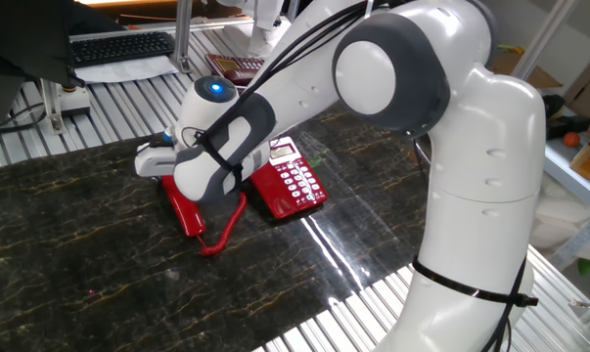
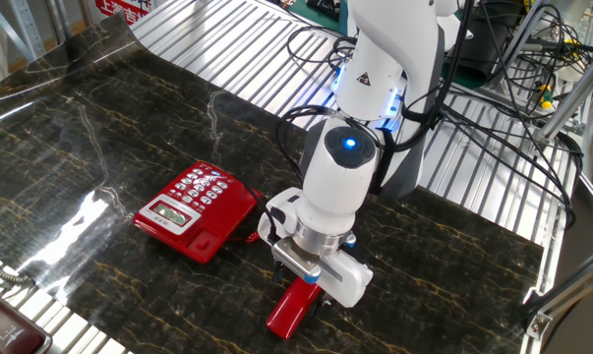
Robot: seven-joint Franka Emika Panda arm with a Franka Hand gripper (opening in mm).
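The red telephone base (image 2: 200, 211), with white keys and a small display, rests on the dark marbled sheet. Apart from it lies its red handset (image 2: 293, 308), joined by a coiled red cord (image 1: 221, 238). My gripper (image 2: 301, 286) points down over the far part of the handset, low near the sheet. Dark finger parts show on both sides of the handset in exterior view 2. Whether they touch it is hidden by the hand. In exterior view 1 the arm covers the fingers, and only the near part of the handset (image 1: 185, 212) shows.
Around the phone the dark sheet (image 1: 99, 264) is largely clear. A black keyboard (image 1: 123, 47) and a second red phone (image 1: 234, 68) sit beyond it on the ribbed metal table. Loose black cables (image 2: 517, 147) lie behind the arm.
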